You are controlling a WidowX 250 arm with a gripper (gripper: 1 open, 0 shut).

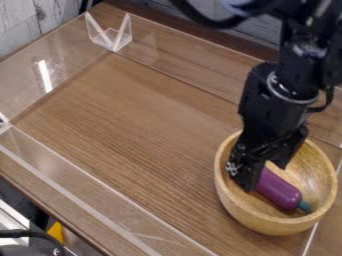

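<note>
My black gripper [265, 150] reaches down from the top right into a yellow bowl [267, 220] at the lower right, its open fingers low over a purple object [278, 188] with a teal tip. The fingers partly hide the object; whether they touch it is unclear.
The wooden table [127, 130] is clear across the middle and left. A clear plastic piece [107, 35] stands at the back left. A dark cable or part [34, 242] lies past the lower left edge.
</note>
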